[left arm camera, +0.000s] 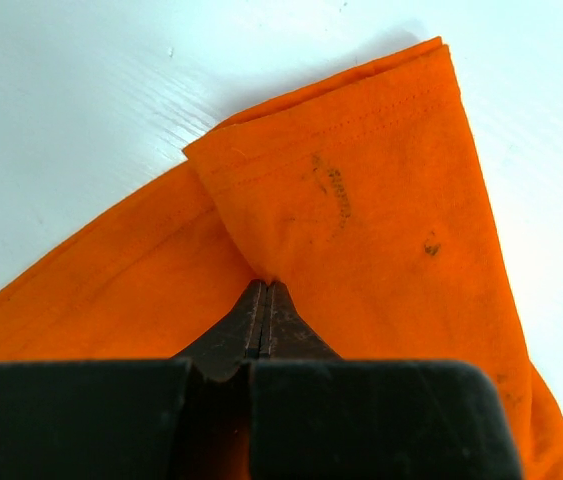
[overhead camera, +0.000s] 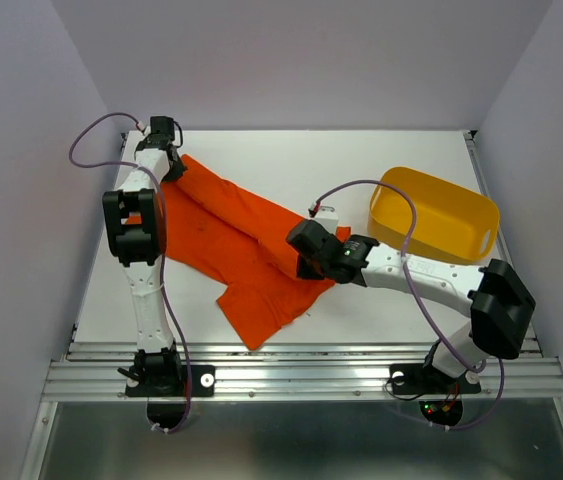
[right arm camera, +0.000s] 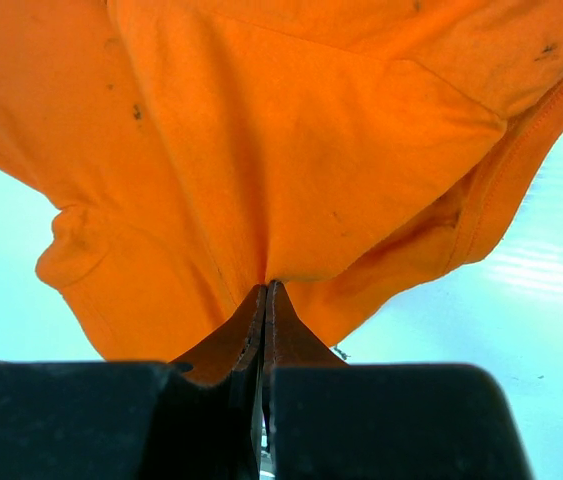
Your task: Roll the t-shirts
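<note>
An orange t-shirt (overhead camera: 223, 240) lies on the white table, with a strip folded over along its far side. At the far left, my left gripper (overhead camera: 177, 172) is shut at the edge of that folded layer; the left wrist view shows the cloth (left arm camera: 361, 230) drawn to its fingertips (left arm camera: 258, 310). My right gripper (overhead camera: 305, 272) is down at the shirt's right part. It is shut too, and creases in the cloth (right arm camera: 261, 150) run to its fingertips (right arm camera: 281, 320) at the flap's edge. The pinched bits themselves are hidden between the fingers.
A yellow bin (overhead camera: 436, 215) stands on the right of the table, behind the right arm. Bare white table (overhead camera: 291, 165) lies beyond the shirt, and more is free at the front left. A metal rail (overhead camera: 261, 370) borders the front.
</note>
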